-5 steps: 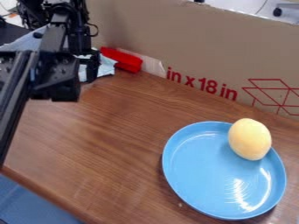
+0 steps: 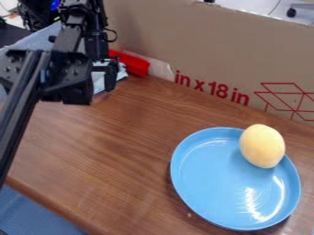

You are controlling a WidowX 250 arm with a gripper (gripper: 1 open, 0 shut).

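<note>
A blue plate [image 2: 221, 188] lies at the right of the wooden table, with a pale yellow, egg-shaped object [image 2: 262, 146] resting on its back right part. My black arm [image 2: 43, 73] fills the upper left, well away from the plate. I cannot make out its fingertips or whether the gripper is open or shut.
A red object [image 2: 131, 61] and a light cloth [image 2: 108, 74] lie at the back left beside the arm. A cardboard wall [image 2: 208, 46] runs along the back. The middle and front left of the table [image 2: 105, 156] are clear.
The arm has shifted slightly to the right over the last second. The plate and the yellow object have not moved.
</note>
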